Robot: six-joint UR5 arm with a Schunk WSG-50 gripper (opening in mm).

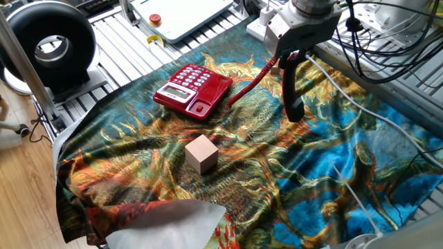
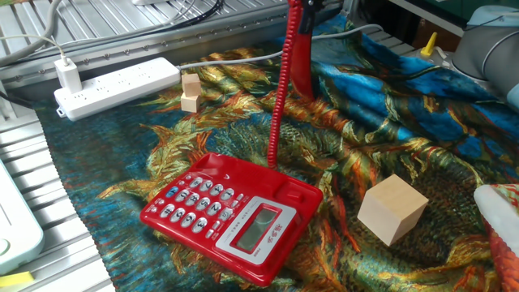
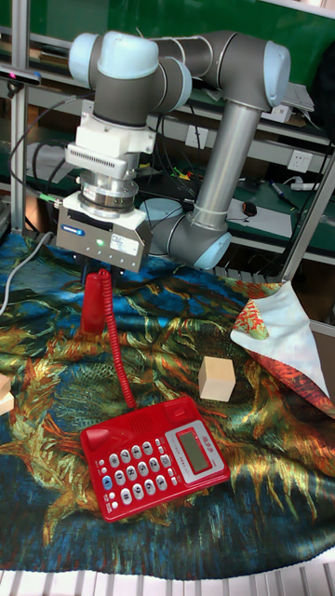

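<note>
A red corded telephone base (image 1: 194, 91) rests on the patterned cloth, its cradle empty. Its keypad and display show clearly in the second exterior view, on the phone base (image 2: 235, 215). My gripper (image 3: 97, 270) is shut on the handset (image 3: 94, 306), which hangs steeply below it, clear of the base. The same handset (image 1: 294, 93) looks dark in the first exterior view. From it a coiled red cord (image 2: 280, 97) runs down to the base. The fingertips are mostly hidden behind the handset and the gripper body.
A wooden cube (image 1: 201, 153) sits on the cloth near the base. Two small wooden blocks (image 2: 190, 94) stand by a white power strip (image 2: 122, 87). The cloth is wrinkled, with a folded pale corner (image 3: 283, 323). Blue cloth right of the handset is mostly free.
</note>
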